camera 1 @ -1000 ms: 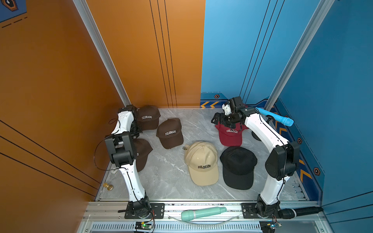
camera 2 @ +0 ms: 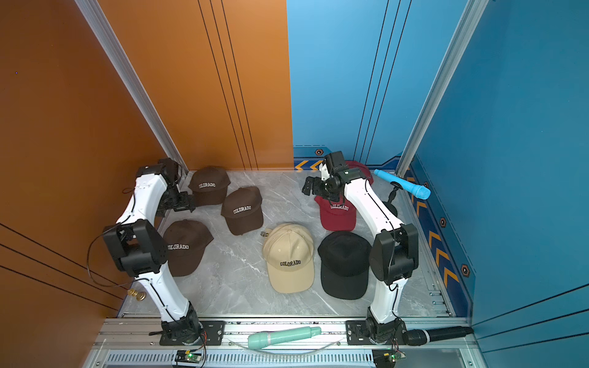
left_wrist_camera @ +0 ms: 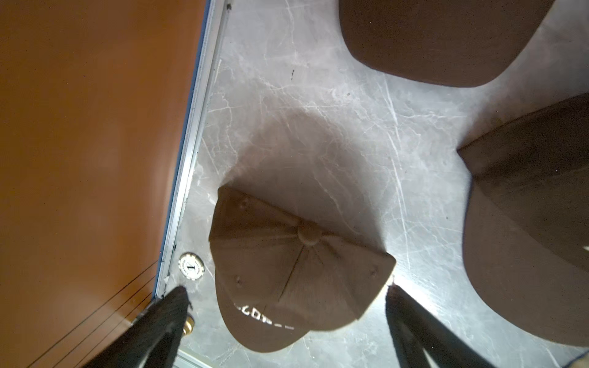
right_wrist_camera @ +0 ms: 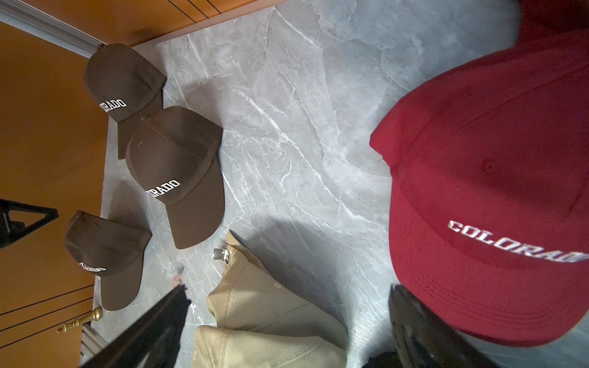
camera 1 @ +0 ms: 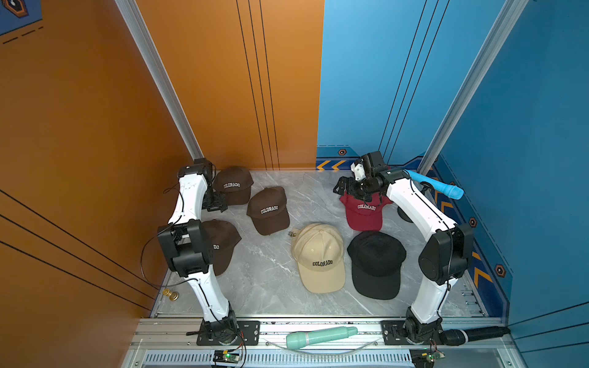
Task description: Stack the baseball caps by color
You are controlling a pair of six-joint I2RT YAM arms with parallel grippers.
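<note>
Three brown caps lie at the left: front (camera 2: pixel 187 251), back (camera 2: pixel 208 184) and middle (camera 2: pixel 241 219). My open left gripper hangs over the front one, which fills the lower middle of the left wrist view, nothing held. A beige cap (camera 1: pixel 319 263) and a black cap (camera 1: pixel 375 270) lie at front centre-right. A red cap (right_wrist_camera: pixel 484 196) lies behind them, with more red behind it, partly hidden by my right arm. My right gripper is open above the red and beige caps, empty.
A blue tube (camera 2: pixel 398 182) and a dark object stand at the back right. A brass fitting (camera 1: pixel 171 295) sits at the front left corner. Walls border the left, back and right. Bare marble lies at the centre back and front centre-left.
My left arm has swung slightly left, with its gripper end and elbow shifted. The right arm moved very little; the caps lie as before.
</note>
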